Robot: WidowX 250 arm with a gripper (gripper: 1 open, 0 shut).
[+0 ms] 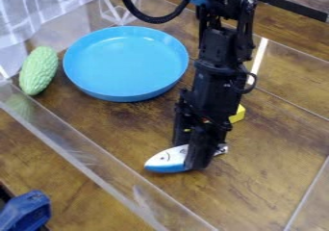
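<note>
My black gripper point(198, 143) reaches down to the wooden board at lower middle, shut on a white and blue fish-shaped object point(167, 161) that lies low on or just over the board. The fingers cover the object's right part. A yellow object point(238, 114) shows partly behind the arm, to the right.
A blue plate point(122, 60) sits at upper left, with a green corn-like toy point(38, 69) left of it. A blue object point(23, 212) lies at lower left beyond a clear edge strip. The board's right side is clear.
</note>
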